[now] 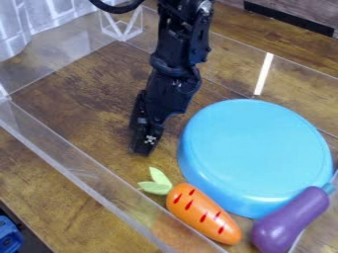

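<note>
My black gripper (148, 130) hangs low over the wooden floor of a clear-walled bin, left of a large blue dome-shaped lid or bowl (251, 153). Its fingertips are dark and small in the view, and whether they are open or shut is hard to tell. Below it, near the front clear wall, lie an orange toy carrot (201, 213) with pale green leaves and, at the bottom right, a purple toy eggplant (288, 219).
Bare wooden floor (66, 94) fills the left of the bin. A clear wall (53, 158) runs diagonally along the lower left. A blue object (8, 237) lies outside it at the bottom left corner.
</note>
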